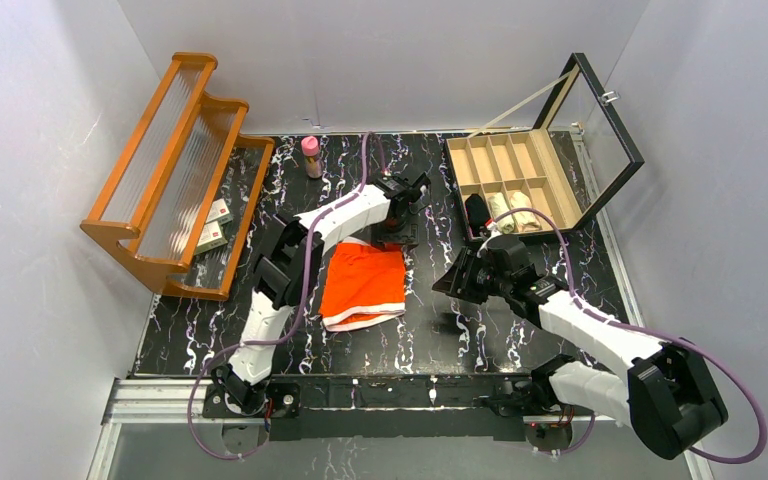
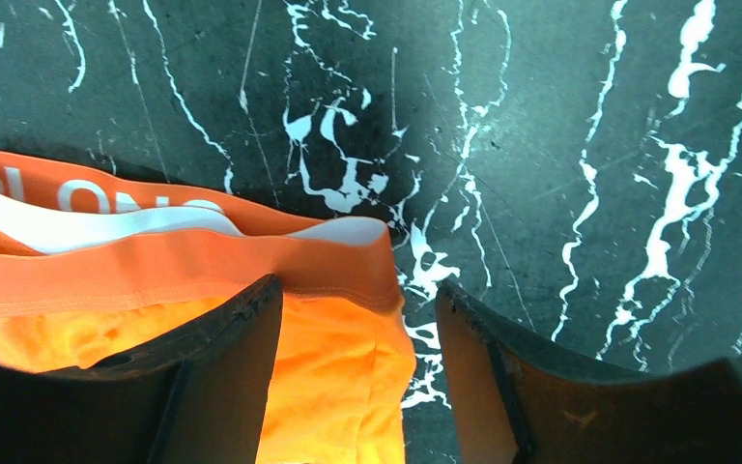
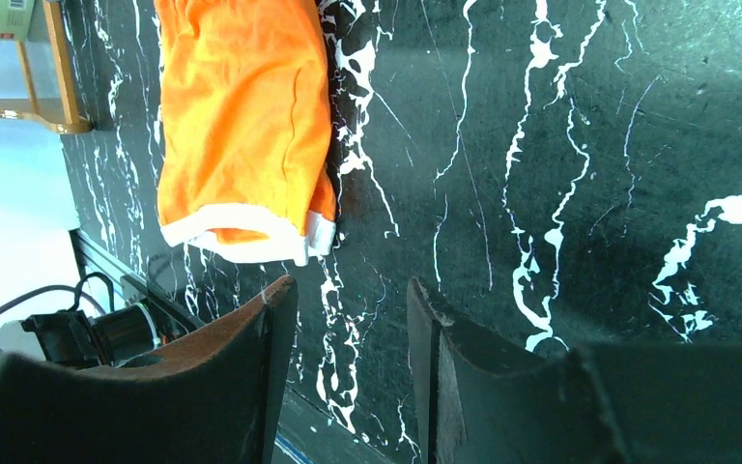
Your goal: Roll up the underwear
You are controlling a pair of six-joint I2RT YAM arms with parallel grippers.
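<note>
Orange underwear (image 1: 365, 285) with white trim lies flat on the dark marbled table, left of centre. In the left wrist view its waistband (image 2: 145, 271) gapes, showing white lining and printed letters. My left gripper is over the waistband's right corner. Its fingers are apart, one finger (image 2: 227, 358) over the cloth and the other beyond its edge; cloth shows between them, ungripped. My right gripper hovers right of the garment, fingers parted with bare table between them. The white leg hem (image 3: 251, 232) is clear in the right wrist view.
A wooden compartment box (image 1: 505, 165) with its glass lid raised stands at the back right, some compartments holding rolled cloths (image 1: 500, 212). The wooden rack (image 1: 185, 180) is on the left, near a pink-capped bottle (image 1: 311, 158). Table right of the garment is free.
</note>
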